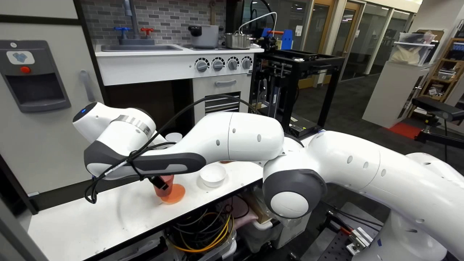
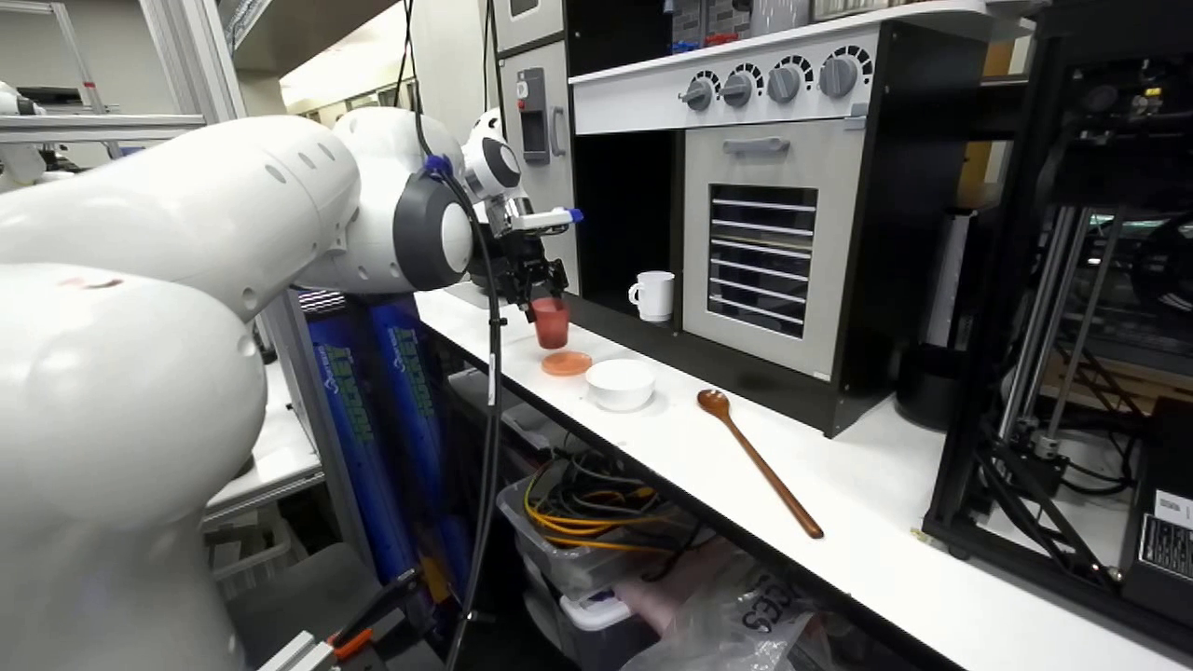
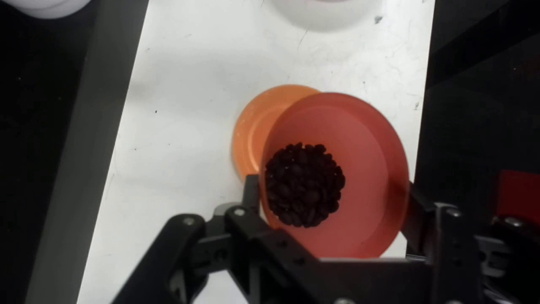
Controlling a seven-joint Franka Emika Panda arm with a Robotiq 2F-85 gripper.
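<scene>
A red translucent cup (image 3: 362, 167) with dark beans (image 3: 303, 186) in its bottom is held in my gripper. The black fingers (image 3: 251, 195) are shut on opposite sides of the cup. In the second exterior view the cup (image 2: 550, 322) hangs below the gripper (image 2: 542, 293), roughly upright. Beside and partly under it in the wrist view lies an orange saucer (image 3: 253, 129), bare where it shows. From the first exterior view, the arm hides the top of the cup (image 1: 164, 185), which is left of the saucer's (image 1: 174, 195) middle.
A white bowl (image 2: 620, 386) stands just past the saucer, with a wooden spoon (image 2: 761, 464) further along the counter. A white mug (image 2: 654, 296) sits by the dark back ledge. The counter (image 1: 100, 217) left of the cup is clear; its front edge runs close by.
</scene>
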